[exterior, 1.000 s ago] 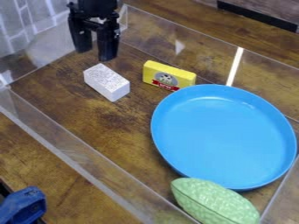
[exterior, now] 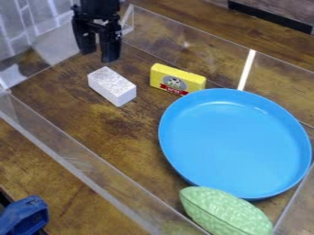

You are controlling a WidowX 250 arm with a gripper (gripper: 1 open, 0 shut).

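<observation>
My black gripper [exterior: 95, 39] is at the top left, low over the wooden surface, just behind a white speckled block [exterior: 112, 86]. Whether its fingers are open or shut is hard to tell. A yellow box [exterior: 177, 79] with a printed label lies to the right of the white block. A large blue plate [exterior: 233, 141] fills the right side. A pale green oblong object [exterior: 225, 211] lies at the front right.
A clear transparent wall [exterior: 86, 156] runs along the left and front. A crumpled blue item [exterior: 21, 217] sits outside it at the bottom left. Bare wood lies left of the plate.
The gripper has shifted slightly left over the last second. The objects on the surface have not visibly moved.
</observation>
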